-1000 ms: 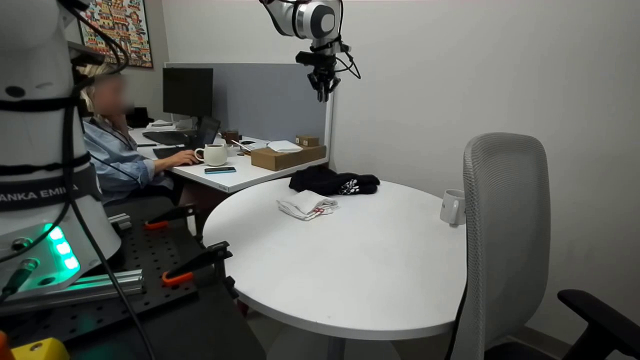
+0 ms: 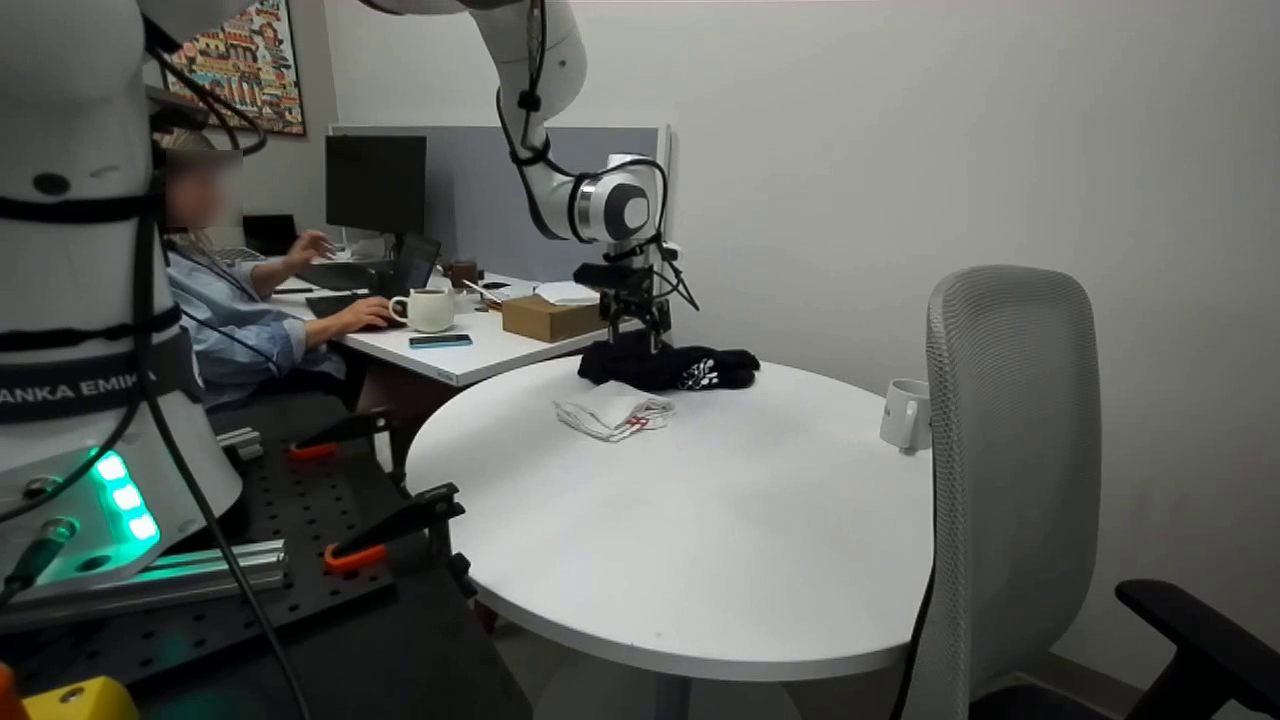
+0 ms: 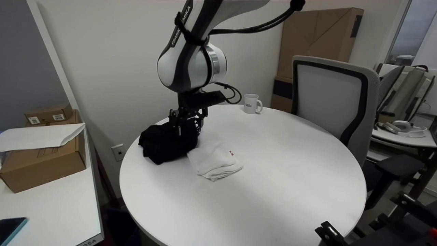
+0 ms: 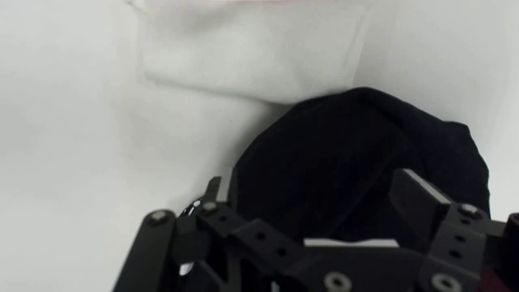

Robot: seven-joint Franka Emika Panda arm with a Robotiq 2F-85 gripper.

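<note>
A crumpled black cloth (image 2: 708, 367) with a white print lies near the far edge of the round table, seen also as a dark heap (image 3: 157, 143) in exterior view 2. My gripper (image 2: 639, 343) is down at this cloth, pointing straight downward. In the wrist view the gripper stands open, its fingers wide apart with black fabric (image 4: 321, 146) below and between them. Whether the fingertips touch the fabric I cannot tell. Beside the black cloth lies a folded white cloth (image 3: 215, 160) with small red marks, which the black one meets at its edge.
A white mug (image 3: 251, 104) stands at the table's far side, close to a grey chair (image 2: 1020, 480). The middle and front of the round table (image 2: 684, 540) are bare. Left of it is a desk with a cardboard box (image 2: 546, 318), and a person sits there.
The arm has come down from high above the table to the black cloth. Both cloths lie as before. The seated person's raised hand has moved away from the face.
</note>
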